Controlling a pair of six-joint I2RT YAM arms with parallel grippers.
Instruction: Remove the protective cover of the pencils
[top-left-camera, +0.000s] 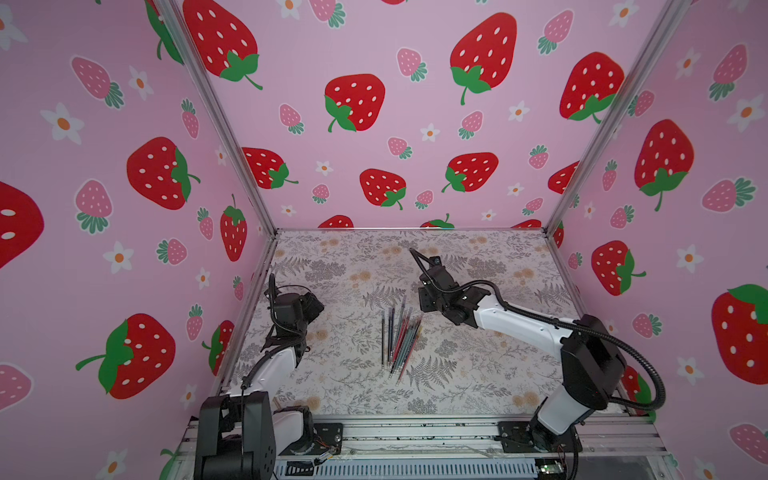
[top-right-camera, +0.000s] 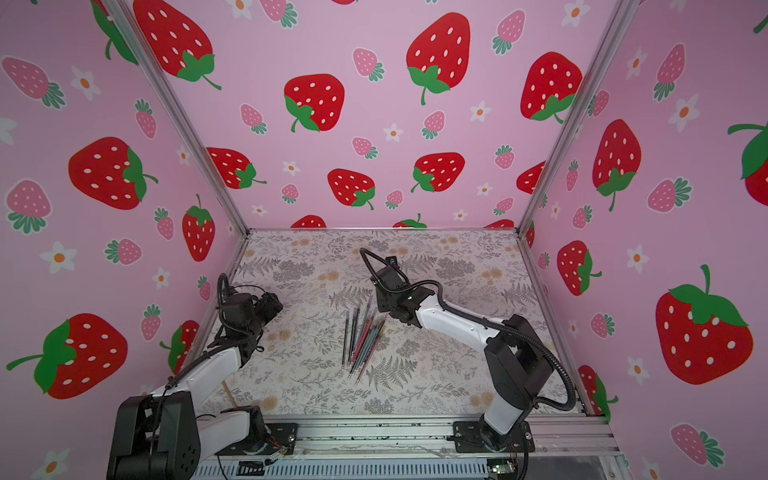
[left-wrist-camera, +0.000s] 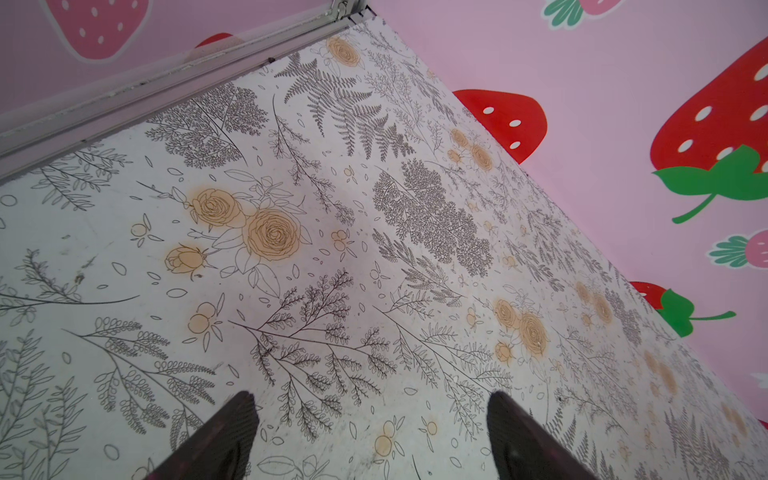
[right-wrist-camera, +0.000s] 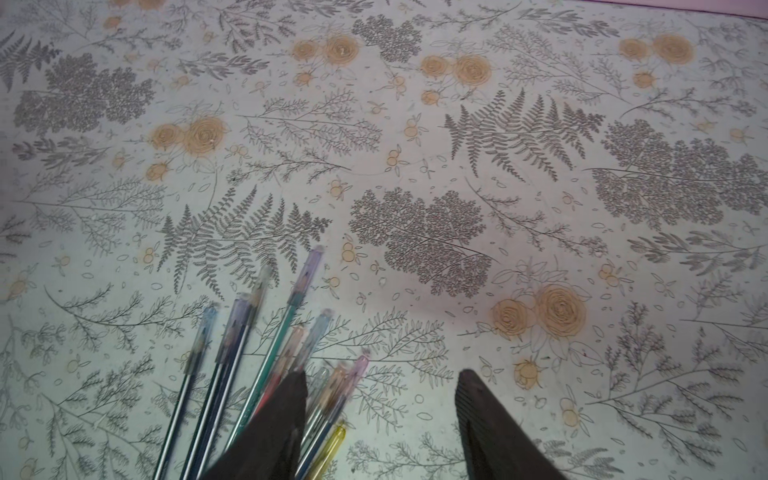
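Note:
Several slim pencils (top-left-camera: 401, 340) with translucent caps lie fanned on the middle of the patterned floor; in the right wrist view their capped ends (right-wrist-camera: 304, 272) point away from me, in varied colours. My right gripper hangs just right of and above those ends, fingers apart with nothing between them; in the top views it (top-left-camera: 429, 300) hides the floor behind it. My left gripper stands open at the left side, over bare floor, away from the pencils (top-right-camera: 360, 340).
The patterned floor (top-right-camera: 296, 256) is otherwise clear at back, left and right. Pink strawberry-printed walls with metal rails (top-left-camera: 412, 229) close the space at the back and sides.

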